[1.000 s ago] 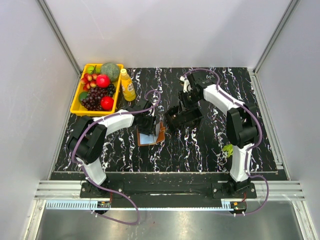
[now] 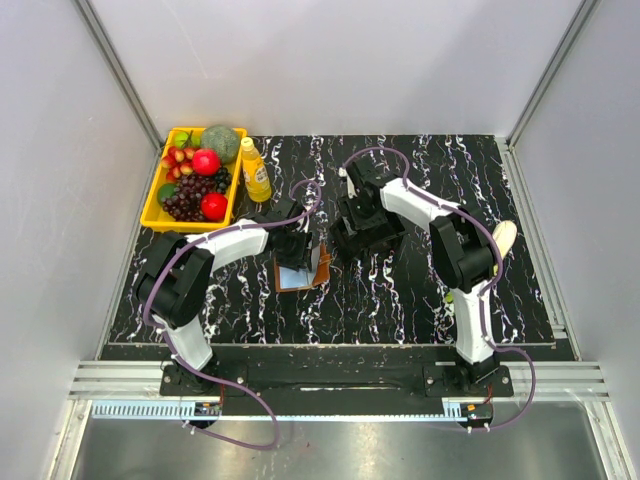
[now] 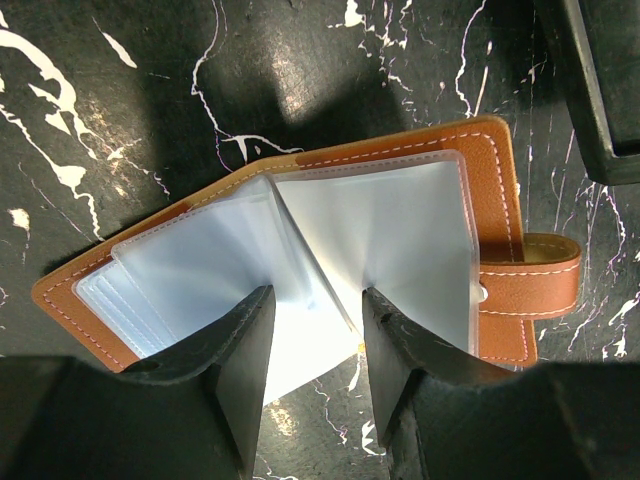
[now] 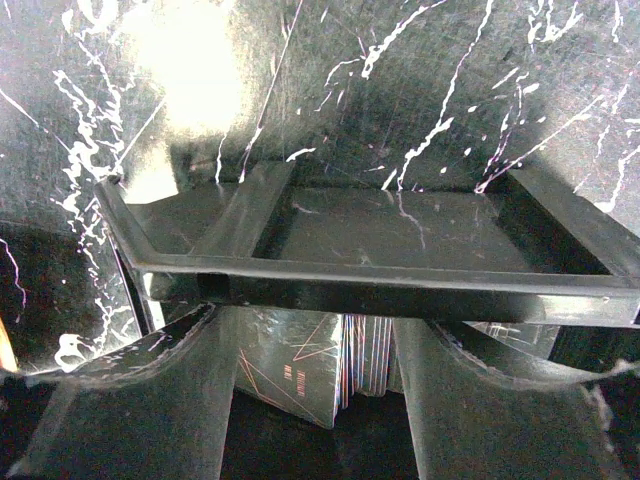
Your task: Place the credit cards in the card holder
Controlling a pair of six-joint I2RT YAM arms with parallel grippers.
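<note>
The brown card holder (image 2: 322, 272) lies spread open on the table, its clear sleeves (image 3: 420, 230) fanned out in the left wrist view. Above it is my left gripper, fingers apart, with the raised edge of a sleeve running between them. In the right wrist view, several credit cards (image 4: 300, 368) stand on edge in a black compartment box (image 4: 400, 283). My right gripper reaches down at this box, its fingers part open on either side of the cards. Whether the fingers touch any card cannot be told.
A yellow basket of fruit (image 2: 152, 208) and a yellow bottle (image 2: 256, 172) stand at the back left. At the right edge lies a pale object (image 2: 505, 236). The table's front middle is free.
My right gripper has moved left and toward the front, over the left part of the black box. The left arm and card holder look unmoved.
</note>
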